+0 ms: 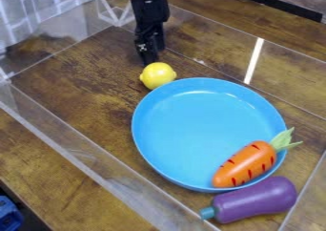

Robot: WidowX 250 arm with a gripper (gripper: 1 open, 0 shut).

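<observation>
My black gripper [147,44] hangs at the top of the view, open, just above and behind a yellow lemon-like toy [158,75] on the wooden table. Its fingers are dark and hard to make out. A blue plate [192,130] fills the centre right. An orange toy carrot [245,165] with a green top lies on the plate's right front part.
A purple toy eggplant [254,199] lies below the plate at the bottom right. A blue object [7,216] is partly visible at the bottom left. Clear walls edge the left. The table's left middle [76,101] is bare.
</observation>
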